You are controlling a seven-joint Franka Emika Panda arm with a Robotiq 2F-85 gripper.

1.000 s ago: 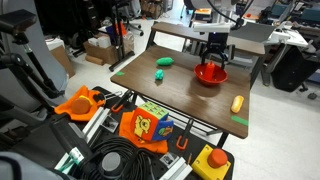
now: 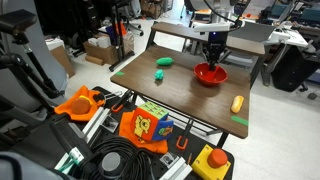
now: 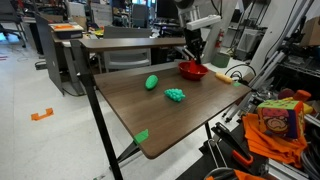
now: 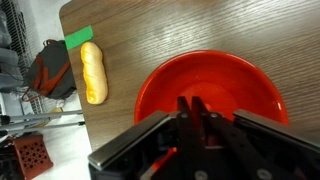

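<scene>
A red bowl (image 2: 209,76) stands on the brown table, toward its far right side. My gripper points down over the bowl, its dark fingertips a narrow gap apart with bowl red showing behind them. No object shows clearly between them. Part of the bowl's inside is hidden behind the gripper in the wrist view. The same bowl (image 3: 192,71) is at the table's far end in exterior view 2. A yellow-orange elongated object (image 4: 94,73) lies beside the bowl.
A green object (image 2: 165,61) and a teal one (image 2: 159,75) lie on the left part of the table. Green tape (image 4: 78,37) marks a corner. An orange cloth (image 2: 147,128) with a colourful soft cube on it lies off the near edge. The table's near middle is clear.
The gripper shifts only slightly over the bowl. The bowl and the other table objects show no clear movement.
</scene>
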